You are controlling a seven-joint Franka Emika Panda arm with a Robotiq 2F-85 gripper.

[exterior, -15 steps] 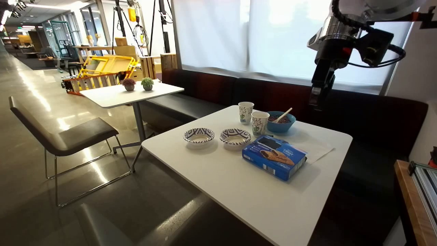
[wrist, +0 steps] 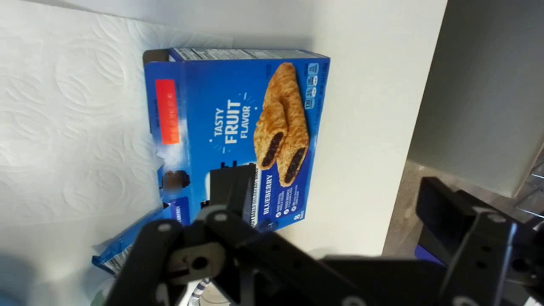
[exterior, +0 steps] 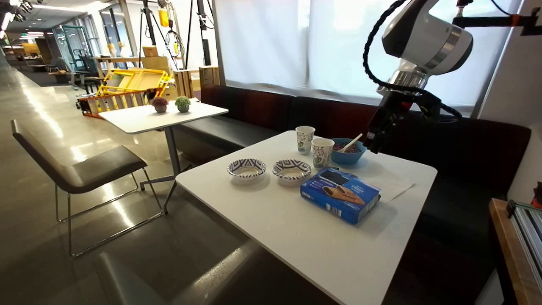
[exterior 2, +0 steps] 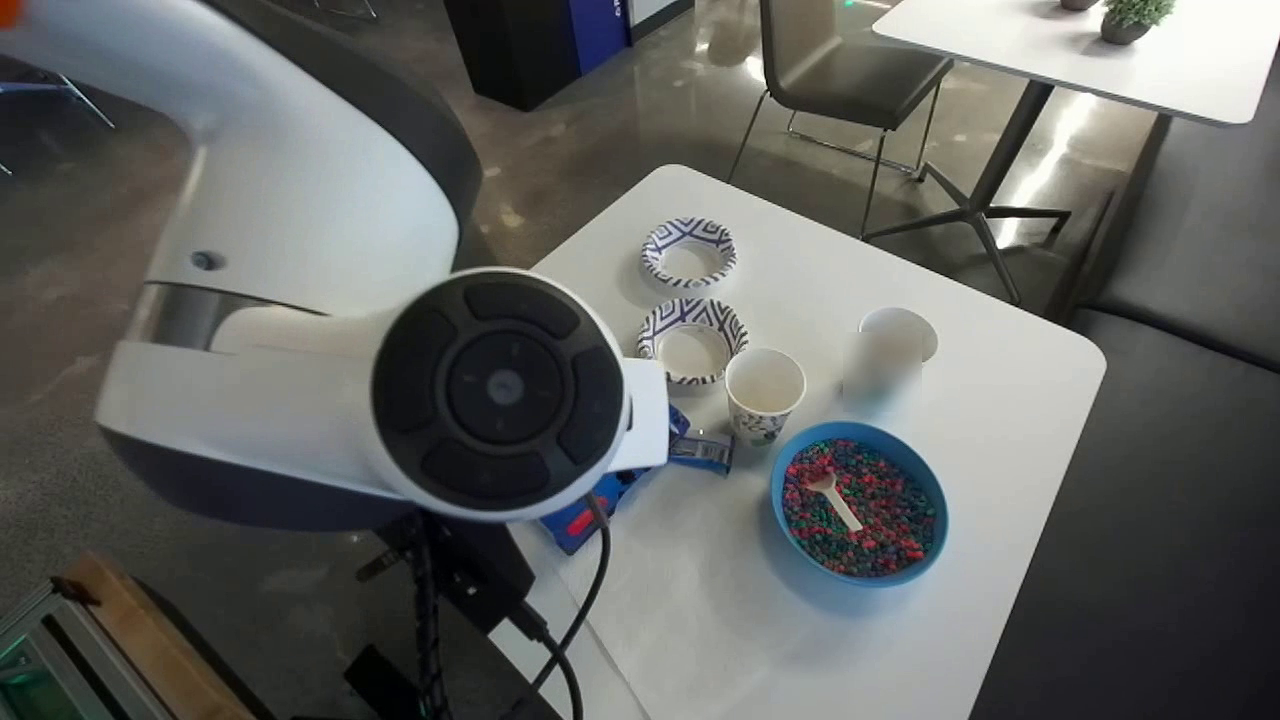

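My gripper (exterior: 374, 142) is in the air above the table's far right part, open and with nothing between its fingers. Below it in the wrist view lies a blue fruit bar box (wrist: 229, 117), flat on the table, with one end flap open. A blue wrapped bar (wrist: 127, 239) sticks out beside the box, partly hidden by my gripper. The white paper towel (wrist: 66, 122) lies flat by the box's open end. In the second exterior view my arm covers most of the box (exterior 2: 576, 518).
A blue bowl (exterior 2: 792, 546) holds small coloured pieces and a spoon (exterior 2: 836, 500). Two patterned paper cups (exterior: 322, 152) (exterior: 305, 140) stand by it. Two patterned paper bowls (exterior: 246, 169) (exterior: 291, 170) sit farther left. The table's near part (exterior: 305, 244) is clear.
My gripper has come down and slightly left toward the table, and its tilt has changed. Box, bowls and cups have stayed where they were.
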